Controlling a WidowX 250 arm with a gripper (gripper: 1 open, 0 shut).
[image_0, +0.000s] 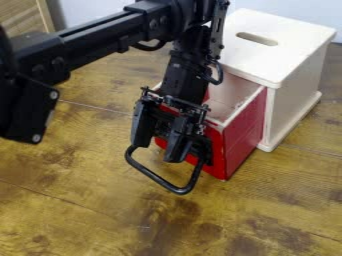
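Note:
A white wooden cabinet (281, 55) with a slot in its top stands at the back right. In front of it is a box or drawer with a red front (242, 143) and a pale interior. My black gripper (174, 140) hangs low over that red box, with a black loop bar beneath it reaching toward the floor. The gripper and arm hide much of the box, and I cannot see whether the fingers are open or shut.
The wooden floor (94, 200) is clear to the left and in front. The upper arm crosses the top left of the view.

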